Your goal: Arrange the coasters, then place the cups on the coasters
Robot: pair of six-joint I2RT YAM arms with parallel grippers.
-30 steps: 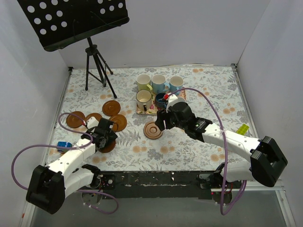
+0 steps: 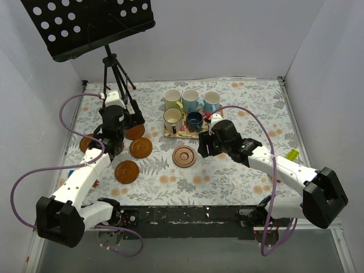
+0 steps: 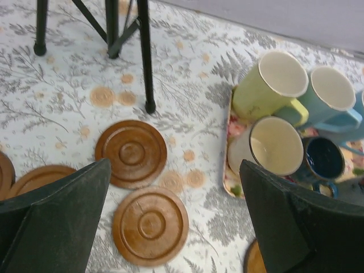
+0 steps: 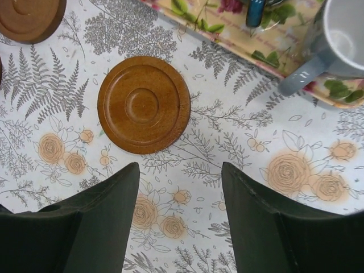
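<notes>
Several wooden coasters lie at the left, such as one coaster (image 2: 127, 172) near the front; another coaster (image 4: 143, 104) lies alone mid-table. Cups stand on a floral tray at the back centre, among them a cream cup (image 3: 267, 147), a dark blue cup (image 2: 194, 121) and a green cup (image 3: 261, 85). My left gripper (image 2: 128, 116) hovers open above the left coasters, facing the cups, nothing between its fingers. My right gripper hangs right of the middle coaster, below the tray, its fingers apart with only tablecloth between them.
A black music stand (image 2: 96, 23) rises at the back left, its legs beside my left arm. A yellow-green item (image 2: 292, 154) lies at the right edge. The cloth right of the tray is clear.
My left gripper has risen from the front-left coasters and moved toward the back. My right gripper has shifted slightly to the right and toward the front. The cups stay put.
</notes>
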